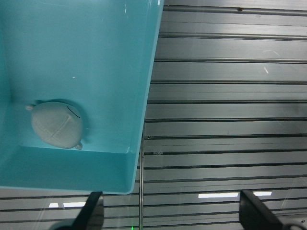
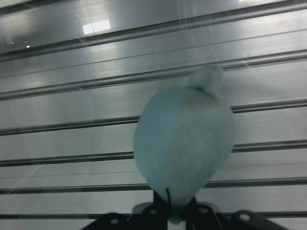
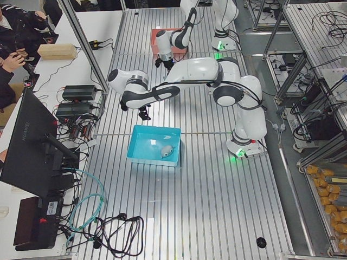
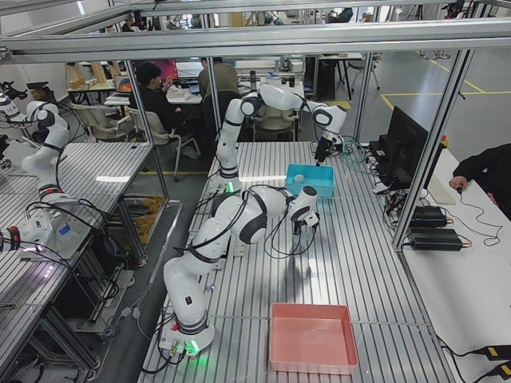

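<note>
My left gripper (image 3: 143, 114) (image 4: 321, 155) is open and empty, above and beside the blue bin (image 3: 154, 131) (image 4: 310, 169). A pale plush toy (image 1: 56, 123) (image 3: 167, 151) lies in that bin. My right gripper (image 4: 297, 227) is shut on a second pale blue-grey plush toy (image 2: 184, 139), held over the bare slatted table between the bins. The arm hides most of it in the camera left view.
A pink bin (image 4: 311, 313) stands at the right arm's end of the table, empty in the camera right view. Coiled cables (image 3: 124, 219), a monitor (image 3: 30, 143) and power units line the side. The table's middle is otherwise clear.
</note>
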